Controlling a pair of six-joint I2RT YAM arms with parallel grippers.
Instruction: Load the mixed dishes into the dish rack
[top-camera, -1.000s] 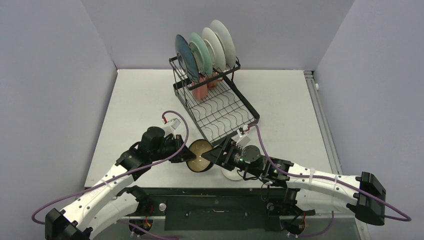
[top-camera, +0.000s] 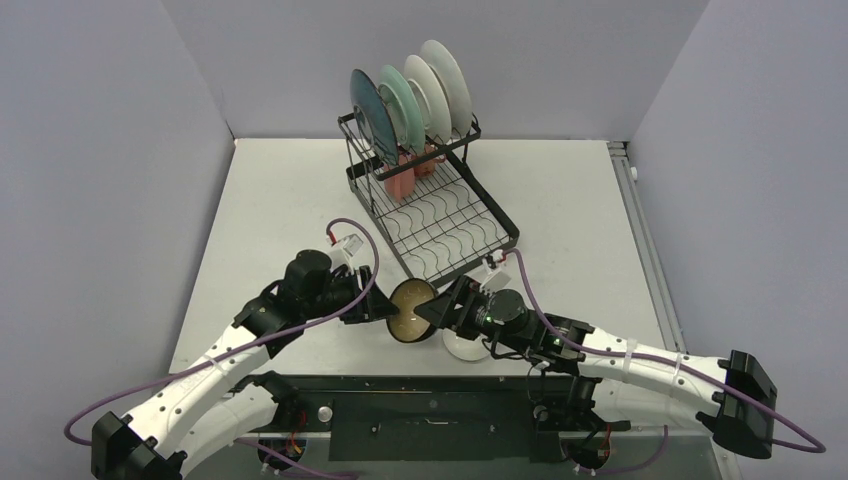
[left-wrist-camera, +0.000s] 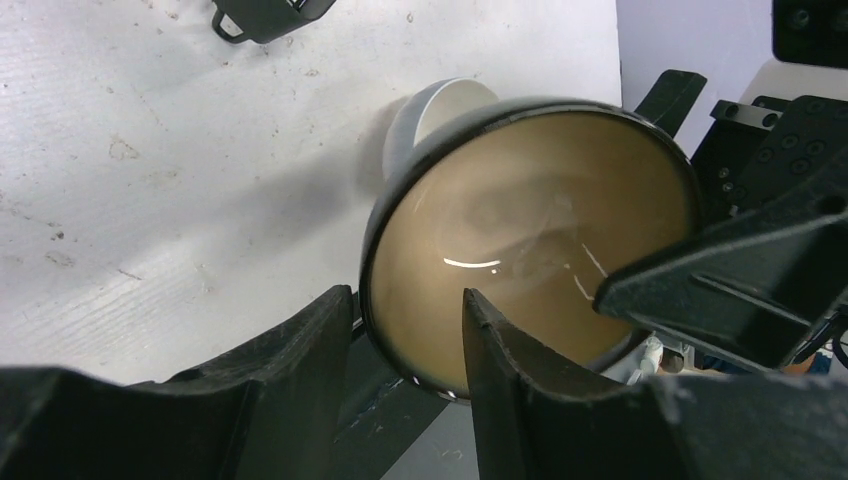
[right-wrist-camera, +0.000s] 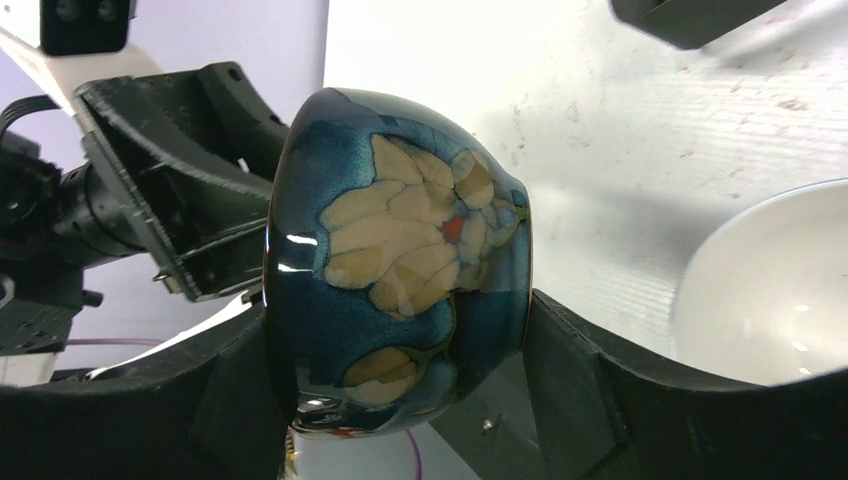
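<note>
A deep bowl, tan inside (left-wrist-camera: 540, 230) and dark blue with a leaf pattern outside (right-wrist-camera: 420, 220), is held tilted on its side above the table between my two grippers. My right gripper is shut on it, one finger reaching inside in the left wrist view. My left gripper stands open on the opposite side, its fingers apart with the bowl's rim passing loosely between them. The dish rack (top-camera: 505, 225) stands farther back. Its upper tier carries a blue plate (top-camera: 372, 112), green plates (top-camera: 402, 105) and white plates (top-camera: 450, 85).
A white bowl (right-wrist-camera: 775, 285) sits on the table beside the right gripper, near the front edge. Pink dishes (top-camera: 400, 182) stand under the rack's upper tier; the front of the lower tier is empty. Table (top-camera: 580, 220) on both sides of the rack is clear.
The tan bowl and my right gripper have shifted slightly to the right together. My left gripper has opened and moved only a little. The rack and its dishes are unchanged.
</note>
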